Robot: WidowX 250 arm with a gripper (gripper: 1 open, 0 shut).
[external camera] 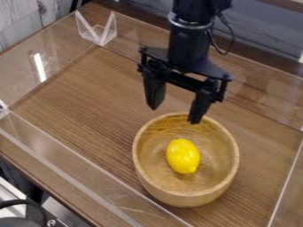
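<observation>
A yellow oval object (182,156), lemon-like, lies in a round tan bowl (160,180) at the lower centre right. My black gripper (175,103) hangs above the bowl's back rim, its two fingers spread wide apart with nothing between them.
The wooden table (73,112) is clear at the left and right of the bowl. A clear plastic piece (97,25) stands at the back left. A dark cable or object shows at the bottom left edge. A grey wall edge runs along the back.
</observation>
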